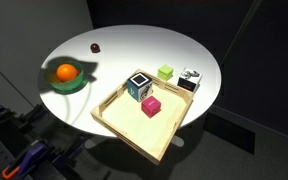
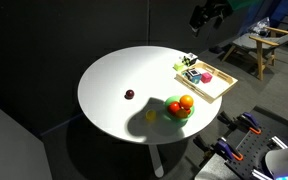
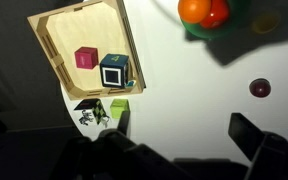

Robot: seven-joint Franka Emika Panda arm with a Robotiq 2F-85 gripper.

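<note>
My gripper hangs above the white table (image 3: 189, 85), its dark fingers wide apart and nothing between them. A green bowl (image 1: 72, 86) holds an orange (image 1: 66, 72); in exterior view 2 a red fruit (image 2: 174, 107) lies in it too. Beside the bowl is a small yellow item (image 2: 151, 116), dim in the wrist view. A dark red round fruit (image 3: 260, 88) lies alone on the table. The wooden tray (image 1: 167, 151) contains a dark patterned cube (image 1: 139, 87) and a pink cube (image 1: 151, 106).
Outside the tray, a light green cube (image 1: 165, 72) and a black-and-white patterned box (image 1: 190, 78) stand close to the table's edge. The tray reaches the edge. The middle of the table is clear.
</note>
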